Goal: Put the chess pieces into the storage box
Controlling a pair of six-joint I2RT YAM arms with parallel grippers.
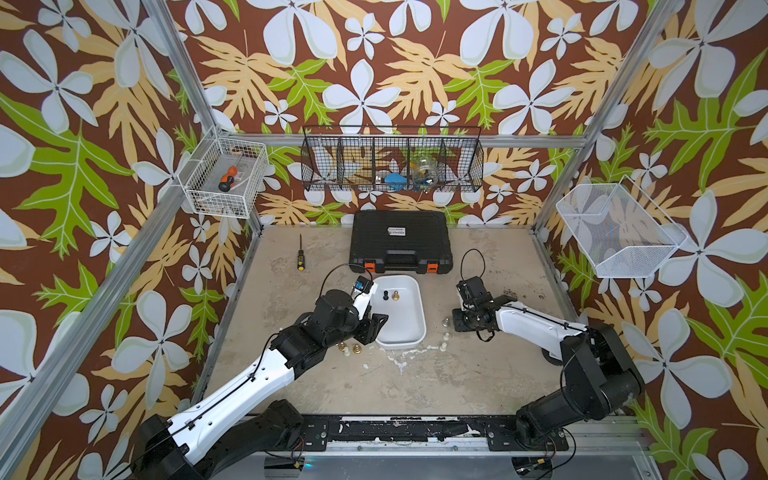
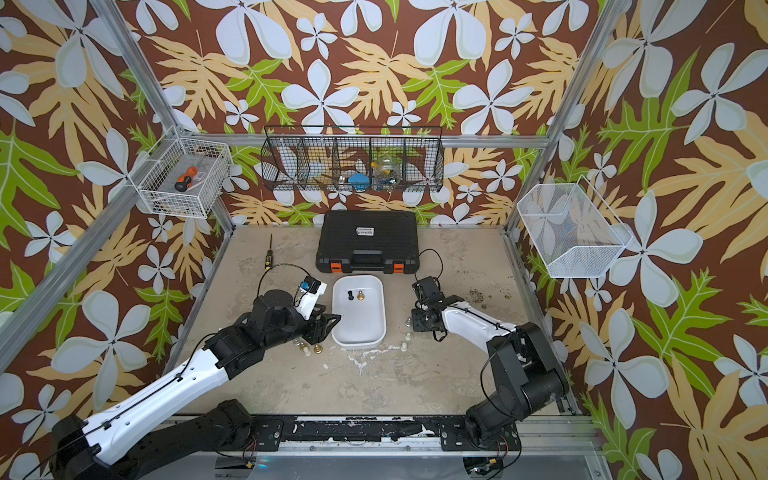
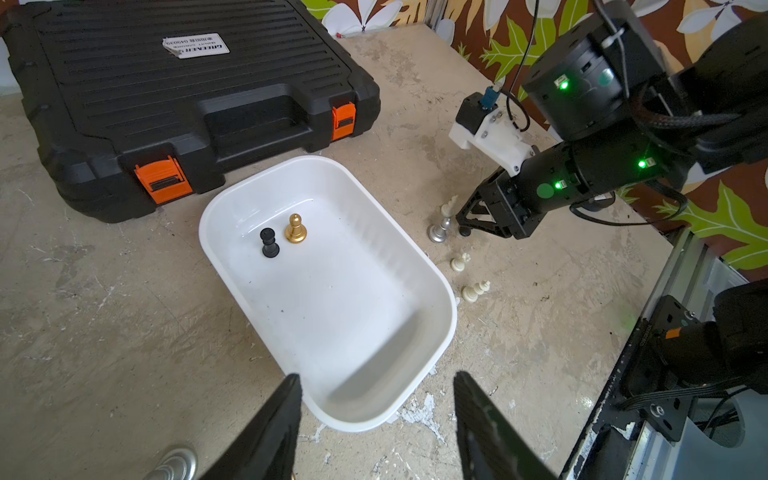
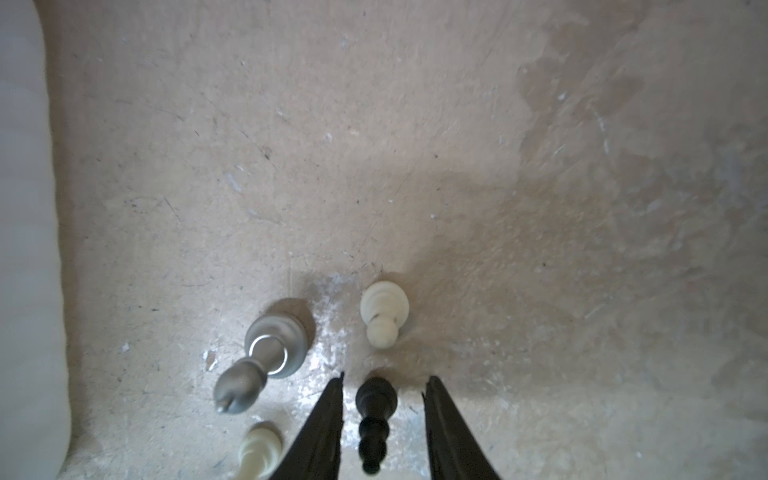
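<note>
The white storage box (image 3: 352, 312) holds a black chess piece (image 3: 269, 242) and a gold pawn (image 3: 296, 229) at its far end. My left gripper stands open and empty above the box's near end. To the box's right, my right gripper is part open over the table. A black piece (image 4: 373, 416) lies in view between its fingers, with a gap on each side. A white pawn (image 4: 384, 316) is just beyond the fingertips, and a silver piece (image 4: 272, 348) stands to their left. Another white piece (image 4: 260, 452) is partly cut off.
Gold pieces (image 1: 357, 349) sit on the table by the left gripper. More white pieces (image 3: 476, 290) are right of the box. A black case (image 1: 400, 240) lies behind the box, a screwdriver (image 1: 301, 257) at the back left. The front table is mostly clear.
</note>
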